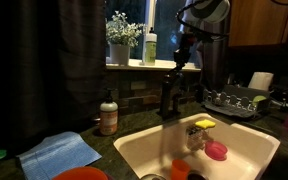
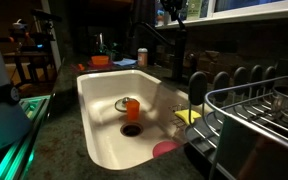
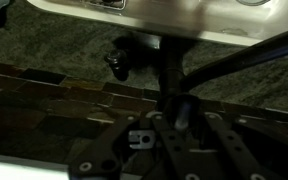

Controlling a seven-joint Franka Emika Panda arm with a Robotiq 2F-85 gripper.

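A black faucet [image 1: 169, 95] rises behind the white sink [image 2: 99, 135]. In the wrist view its long spout [image 3: 239, 65] runs up to the right, toward the sink. My gripper is at the faucet's upper part, shut on it; the dark fingers and dark metal blend, so the exact contact is hard to see. From the side, the gripper [image 1: 181, 66] points down from above at the faucet's top, below the window. An orange cup [image 2: 132, 108] stands in the sink. A pink bowl [image 2: 165, 148] and a yellow sponge [image 2: 187, 115] are at the sink's side.
A soap bottle [image 1: 108, 115] and a blue cloth [image 1: 59, 157] are on the counter to the left. On the windowsill stand a potted plant [image 1: 122, 35] and a green-white bottle [image 1: 151, 45]. A dish rack [image 2: 259, 105] borders the sink. A small black knob [image 3: 117, 62] is beside the faucet.
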